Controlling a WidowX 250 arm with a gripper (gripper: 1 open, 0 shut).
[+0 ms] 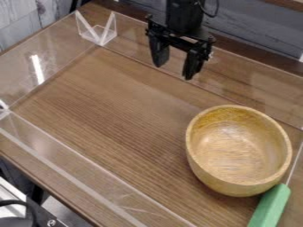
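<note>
My black gripper [180, 55] hangs at the top centre of the camera view, over the back part of the wooden surface, its two fingers spread apart with nothing visible between them. A large pale yellow bowl [238, 176] sits at the lower right, well apart from the gripper.
A green object [268, 209] lies at the bottom right corner beside the bowl. A clear plastic piece [97, 28] stands at the back left. A dark cable shows at the bottom left edge. The middle and left of the wooden surface [95, 124] are clear.
</note>
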